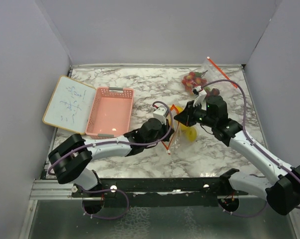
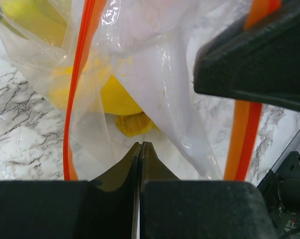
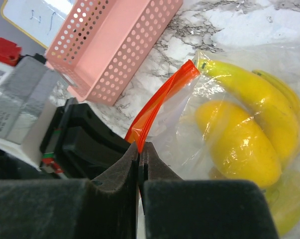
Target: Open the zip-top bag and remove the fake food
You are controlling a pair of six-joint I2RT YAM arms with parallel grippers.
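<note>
The clear zip-top bag (image 2: 174, 124) with an orange zipper holds yellow fake food: a banana (image 3: 254, 94), a rounded yellow piece (image 3: 237, 144) and a yellow-green piece (image 3: 284, 201). In the top view, my left gripper (image 1: 166, 133) is at the bag's open mouth; in its wrist view its fingertips are shut amid the plastic, with no food between them. My right gripper (image 1: 177, 118) is shut at the orange zipper strip, which runs up from its fingertips in the right wrist view; whether the strip is pinched cannot be told for sure.
A pink basket (image 1: 108, 112) stands left of the bag, beside a small whiteboard (image 1: 65, 102). A second bag of fruit (image 1: 194, 79) lies at the back right. Marble table shows around the bag.
</note>
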